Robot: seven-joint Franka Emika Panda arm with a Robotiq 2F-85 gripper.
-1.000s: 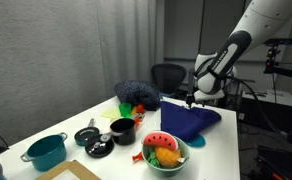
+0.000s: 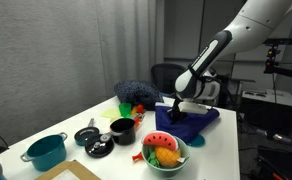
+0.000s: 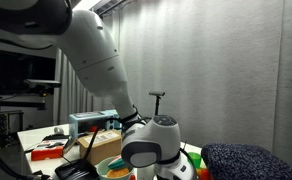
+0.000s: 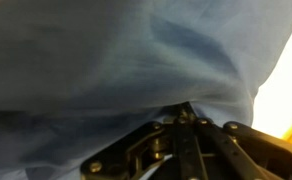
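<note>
A dark blue cloth (image 2: 190, 123) lies bunched on the right part of the white table. My gripper (image 2: 174, 117) is down at the cloth's left side, its fingers partly lost against the dark fabric. In the wrist view the cloth (image 4: 126, 65) fills most of the picture, with a fold rising right in front of my gripper. The fingers are together, their tips against the cloth; whether any fabric is pinched between them is hidden.
In front of the cloth stands a green bowl (image 2: 166, 170) holding a watermelon slice (image 2: 161, 139) and other toy food. A black pot (image 2: 123, 131), a teal pot (image 2: 46, 153) and a pan (image 2: 87, 134) are farther left. The table's front right is clear.
My arm has come left and lower, from over the middle of the cloth's back edge to its left side. The cloth's right end looks slightly shifted; the other objects are where they were.
</note>
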